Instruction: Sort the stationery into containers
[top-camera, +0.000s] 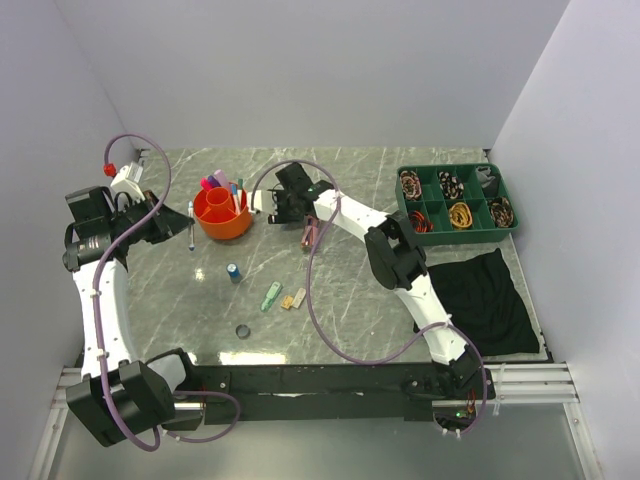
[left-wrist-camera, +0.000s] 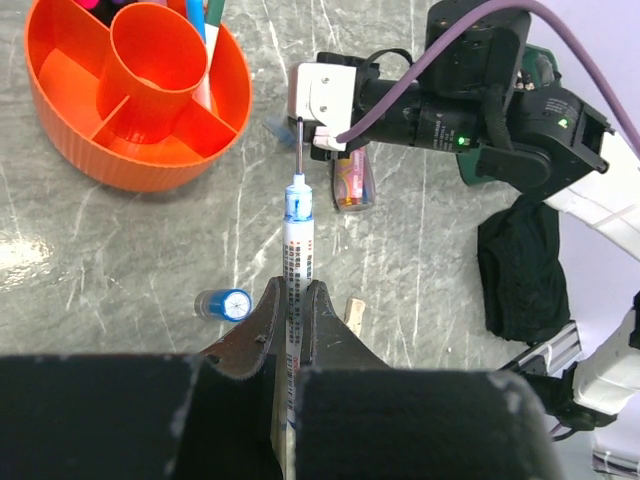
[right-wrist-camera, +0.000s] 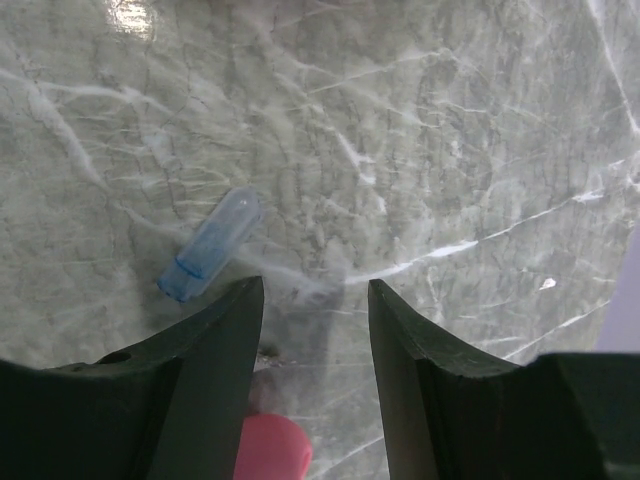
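My left gripper is shut on a slim white pen (left-wrist-camera: 299, 245) with blue print and a thin bare tip. In the top view the pen (top-camera: 191, 226) is just left of the orange round organizer (top-camera: 228, 228), apart from it. My right gripper stands part open over the table, nothing between its fingers. A translucent blue cap (right-wrist-camera: 212, 244) lies on the marble to the left of those fingers in the right wrist view. At the bottom of that view, a pink rounded object (right-wrist-camera: 272, 448) is partly hidden.
A blue cylinder (top-camera: 233, 272), green item (top-camera: 271, 295), small light blocks (top-camera: 298, 298) and grey ring (top-camera: 243, 331) lie mid-table. A pink-ended clear case (left-wrist-camera: 353, 180) lies near the right arm. At right are a green compartment tray (top-camera: 466, 237) and black cloth (top-camera: 480, 300).
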